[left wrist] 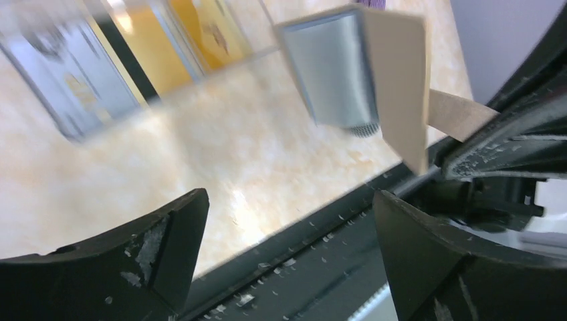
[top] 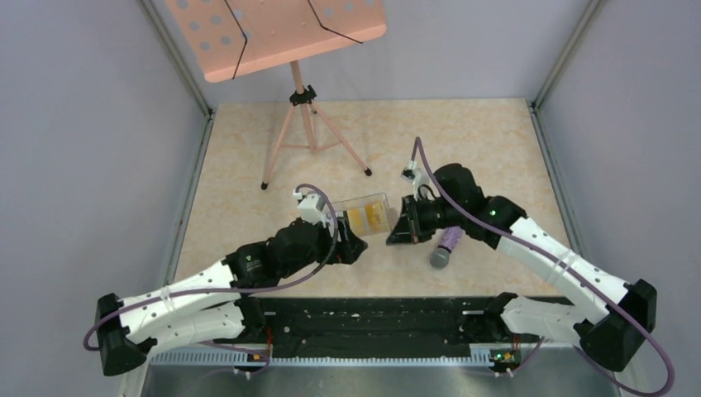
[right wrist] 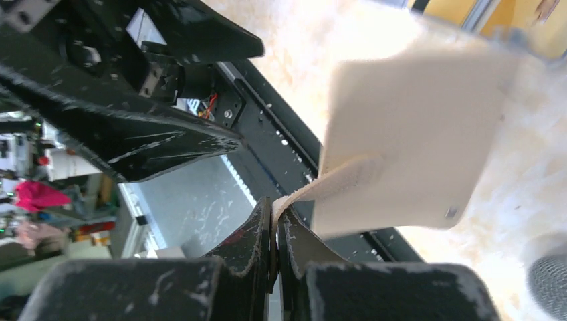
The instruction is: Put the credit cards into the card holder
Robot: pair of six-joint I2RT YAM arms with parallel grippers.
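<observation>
The beige card holder hangs from my right gripper, which is shut on its narrow flap. In the left wrist view the card holder appears at upper right, its grey-blue inner side showing. My left gripper stands open, with nothing between its fingers. Behind it is a clear tray with several cards in it. A yellow card and a pale blue-white card lie there, blurred. From above, the right gripper is just right of the tray; the holder is hard to make out there.
A purple-handled tool with a grey mesh head lies beneath the right arm. The pink stand occupies the back left. Table surface at the back right is bare. A black rail runs along the front edge.
</observation>
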